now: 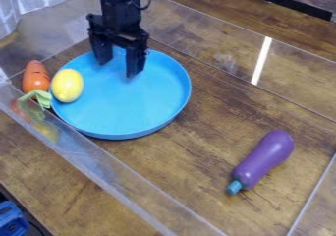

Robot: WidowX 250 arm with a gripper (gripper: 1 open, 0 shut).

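Note:
The black gripper [116, 45] hangs at the top centre, open, with its fingers over the back part of a blue plate [132, 102]. A yellow oval object [67, 85] rests on the plate's left side. An orange carrot [37, 80] with a pale green top lies just left of the plate. Only the bare blue plate lies under the gripper.
A purple eggplant [262, 159] with a teal tip lies at the lower right of the wooden table [243, 92]. A clear plastic edge runs along the lower left, with a blue object in the corner. The table's right side is mostly bare.

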